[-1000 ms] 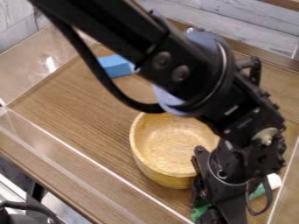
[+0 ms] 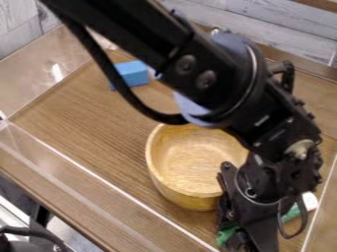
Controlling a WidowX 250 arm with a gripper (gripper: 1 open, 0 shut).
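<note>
My gripper (image 2: 257,221) is at the lower right of the camera view, pointed down and shut on a green object (image 2: 227,236) with a white part (image 2: 306,202) at its right; the dark fingers hide much of it. Just left and behind stands a yellow wooden bowl (image 2: 178,167), empty where it can be seen, partly hidden by the arm.
A blue block (image 2: 129,75) lies at the back left of the wooden tray floor (image 2: 79,138). Clear side walls and a white plank wall bound the space. The left half of the floor is mostly free.
The gripper and arm have shifted very slightly; the bowl and blue block look unmoved.
</note>
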